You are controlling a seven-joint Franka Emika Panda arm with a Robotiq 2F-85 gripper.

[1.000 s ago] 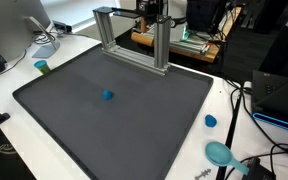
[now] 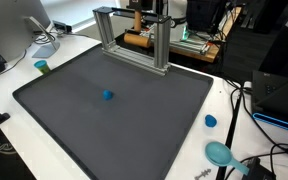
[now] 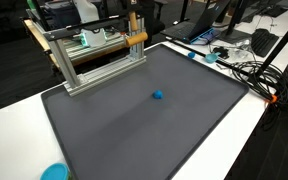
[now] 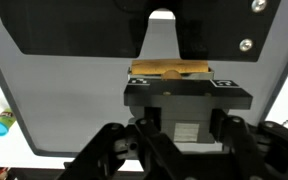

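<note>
An orange cylinder (image 2: pixel 137 40) shows at the foot of the dark arm end, beside the metal rack at the table's far edge. In the second exterior view the same orange cylinder (image 3: pixel 137 38) sits at the rack's right end. From the wrist, a tan-orange piece (image 4: pixel 171 67) lies right at the front of my gripper. Its dark body hides most of the space between the fingers, so how firmly they stand against the piece cannot be made out. A small blue object (image 2: pixel 107 95) lies on the grey board (image 2: pixel 94 130).
The metal rack (image 3: pixel 104 72) stands at the board's edge. A green-blue cup (image 2: pixel 42 67) is on the left, with a blue disc (image 2: pixel 211 121) and a teal round item (image 2: pixel 222 155) on the right. Most of the board is clear.
The orange cylinder and the arm end have shifted slightly to the left in the first exterior view. Objects on the board and table have stayed put.
</note>
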